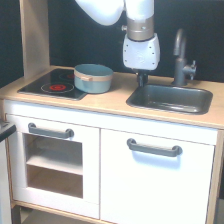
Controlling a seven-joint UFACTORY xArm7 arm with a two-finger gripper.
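A blue-grey pot [94, 80] with a brownish band near its rim stands at the right side of the black stove top [52, 84]. To the right of the pot, my gripper [142, 78] points down by the left rim of the dark sink [172, 97]. Its dark fingers are too small here to show whether they are open or shut. No object can be made out at their tips.
Behind the sink rises a dark faucet [181, 58]. A red ring marks the stove's burner. Below the wooden counter [117, 108] are a cabinet door with a window [55, 165] and a plain white door [150, 180], each with a grey handle. Bare counter lies between pot and sink.
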